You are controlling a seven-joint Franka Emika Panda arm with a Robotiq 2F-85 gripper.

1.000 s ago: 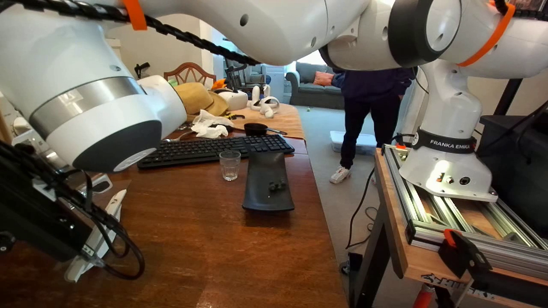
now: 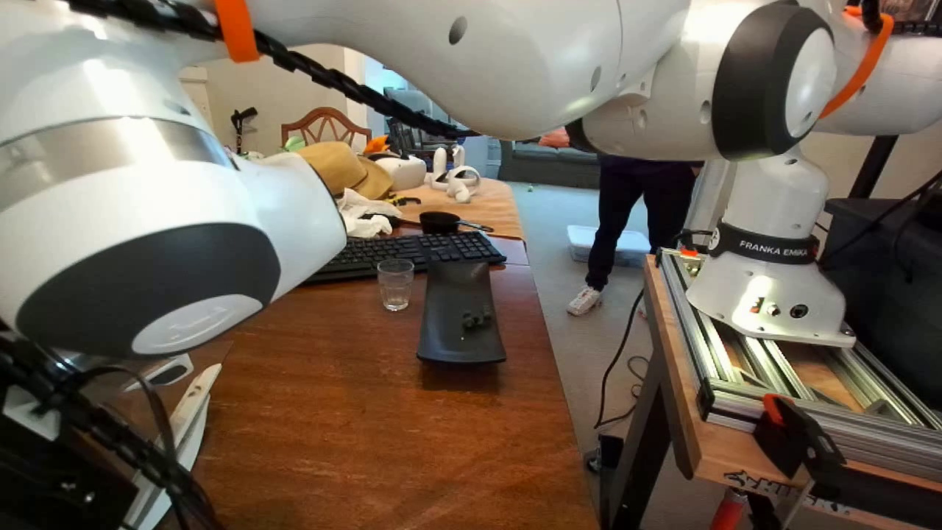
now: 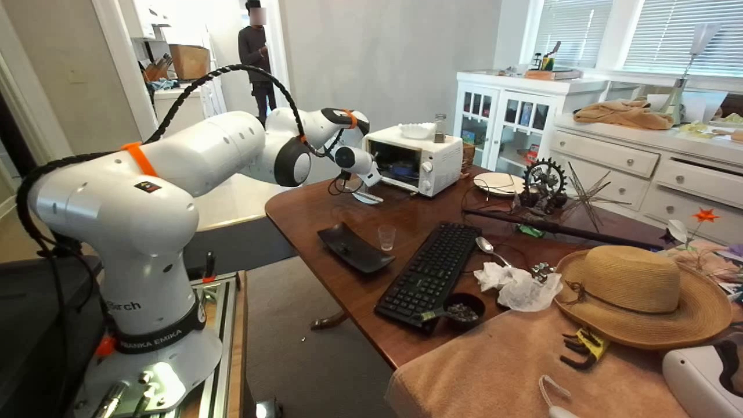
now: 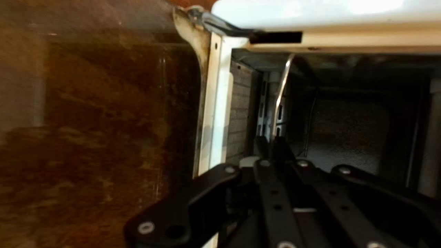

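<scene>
A white toaster oven point(image 3: 446, 164) stands at the table's far end in exterior view 2, its front facing my hand. In the wrist view, its dark interior point(image 4: 347, 128) lies open, with the glass door point(image 4: 107, 107) folded out on the left. My gripper is at the oven opening, its two dark fingertips shut on a thin silver wire point(image 4: 281, 95) that runs up between them. The wire looks like the edge of an oven rack; its lower end is hidden by the fingers. Neither exterior view shows the fingertips clearly.
A black tray point(image 2: 459, 340) with small dark bits, a clear glass point(image 2: 395, 284) and a keyboard point(image 3: 432, 275) occupy the table. A white dish point(image 3: 416, 131) and a jar point(image 3: 440, 128) stand on the oven. The table's near part is bare in exterior view 1.
In exterior view 1 my wrist has come lower and nearer the camera, and the hand has shifted toward the lower left edge. The tray and glass have not moved.
</scene>
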